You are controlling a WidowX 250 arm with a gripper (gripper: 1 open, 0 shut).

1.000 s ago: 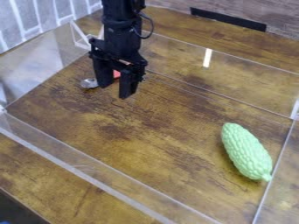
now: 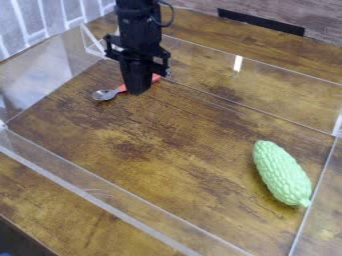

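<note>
My black gripper [image 2: 135, 78] hangs over the upper left of the wooden surface, pointing down. It is at a spoon [image 2: 107, 94] with a silver bowl and a red handle [image 2: 156, 78], which it partly covers. Whether the fingers touch the spoon or how wide they stand I cannot tell. A pale green vegetable-like object [image 2: 282, 173], long and bumpy, lies at the right.
Clear plastic walls [image 2: 91, 205] border the wooden work area [image 2: 160, 150]. The middle and lower part of the surface is clear. A black strip lies toward the back.
The gripper has moved slightly left and up in the view over the last second, exposing more of the red handle to its right. The green object has not moved.
</note>
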